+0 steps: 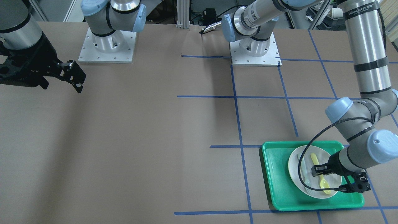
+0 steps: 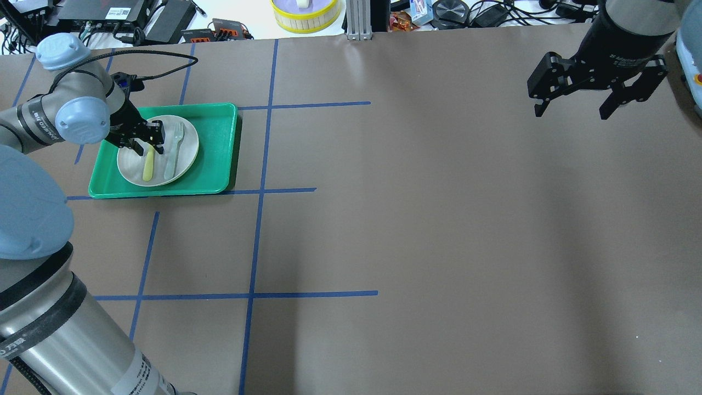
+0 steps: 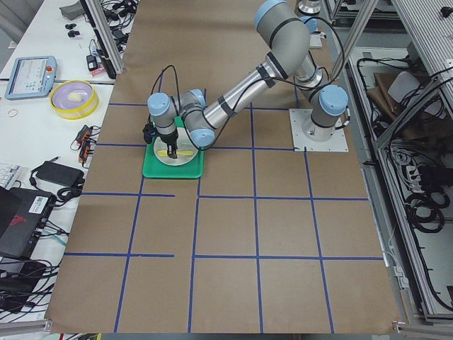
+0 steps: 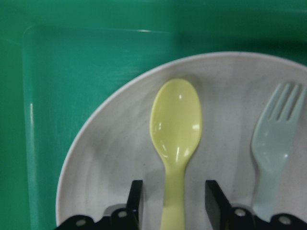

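A white plate (image 1: 298,175) lies in a green tray (image 1: 276,194). On the plate are a yellow spoon (image 4: 175,124) and a pale blue-grey fork (image 4: 276,139), side by side. In the left wrist view my gripper is open, with a fingertip on either side of the spoon's handle and a gap to each. The fork is to the right of it. In the top view my gripper (image 2: 148,141) hangs over the plate; whether it touches the plate is unclear.
Blue tape lines grid the table (image 1: 130,149). A second black gripper (image 2: 595,85) hangs at the right of the top view, far from the tray. The middle of the table is clear. Cables and a yellow-rimmed container (image 2: 303,20) lie beyond the table's edge.
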